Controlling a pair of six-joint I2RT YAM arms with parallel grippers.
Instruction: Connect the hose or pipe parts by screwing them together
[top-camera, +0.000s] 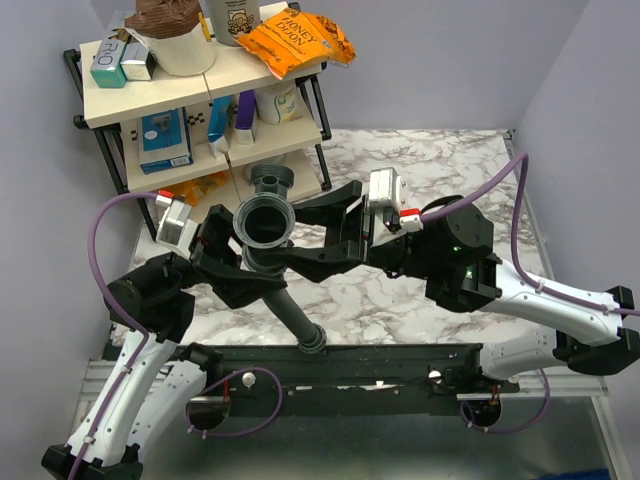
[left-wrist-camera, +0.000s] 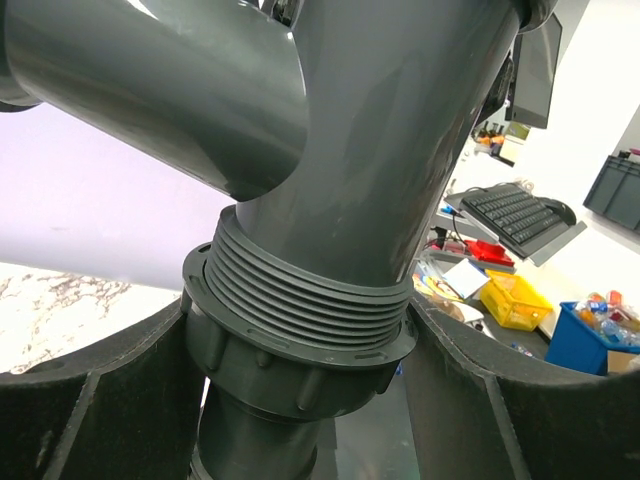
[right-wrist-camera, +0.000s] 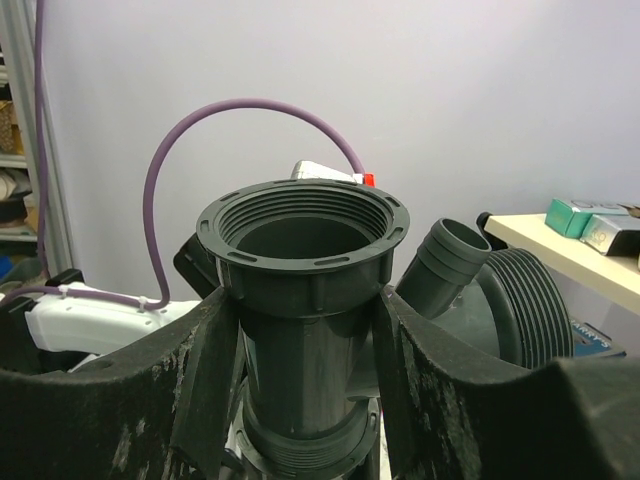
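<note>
A dark grey branched pipe fitting (top-camera: 265, 222) stands in the air between my two arms, its open end facing the top camera. From it a grey pipe (top-camera: 292, 315) runs down toward the counter's front edge. In the left wrist view, my left gripper is shut on the ribbed collar (left-wrist-camera: 300, 385) below the side branch, a finger against each side. The right wrist view shows my right gripper shut around the upper, open-mouthed section (right-wrist-camera: 305, 345), just under its flanged rim. A threaded side port (right-wrist-camera: 530, 310) points to the right there.
A shelf unit (top-camera: 290, 135) with boxes and an orange bag (top-camera: 290, 45) stands close behind the fitting. Marble counter (top-camera: 420, 165) is free at the back right. Purple cables (top-camera: 515, 225) loop along both arms.
</note>
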